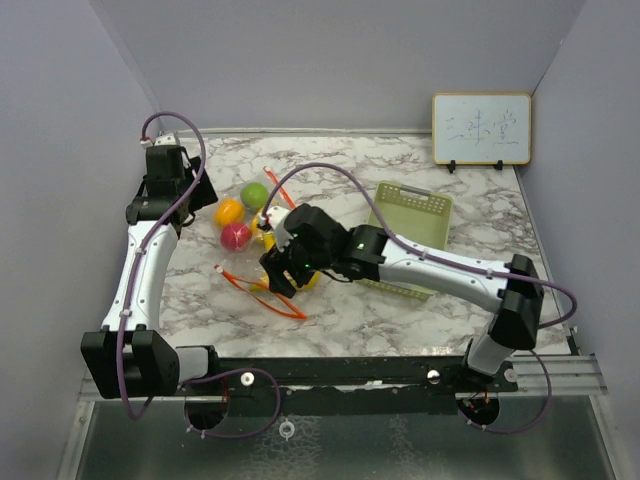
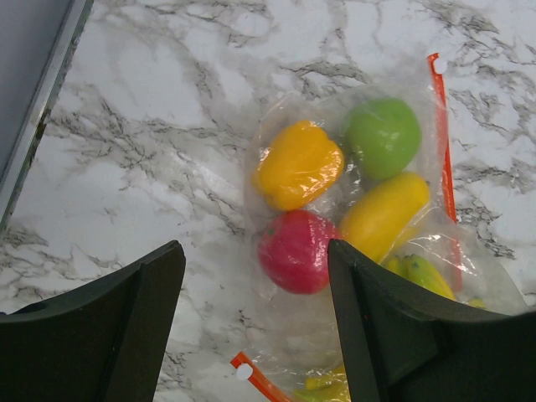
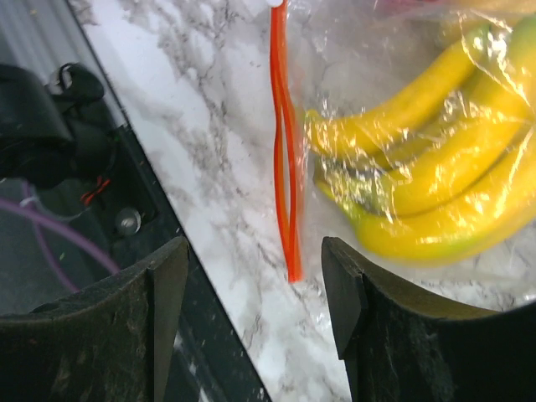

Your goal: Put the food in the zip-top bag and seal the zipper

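Observation:
Two clear bags lie on the marble table. The far bag (image 2: 368, 92) holds an orange pepper (image 2: 299, 165), a green fruit (image 2: 383, 138), a pink fruit (image 2: 297, 251) and a yellow mango (image 2: 383, 216); its orange zipper (image 2: 448, 180) runs along the right. Bananas (image 3: 427, 193) fill the near bag; its orange zipper (image 3: 281, 142) shows two strips standing apart. Left of the far bag, my left gripper is open and empty. My right gripper hangs open over the near bag, empty, covering much of the bananas in the top view.
An empty light-green basket (image 1: 415, 212) stands right of the bags, partly under my right arm. A whiteboard (image 1: 482, 130) is at the back right. Bare table (image 1: 380, 335) shows in front of the basket.

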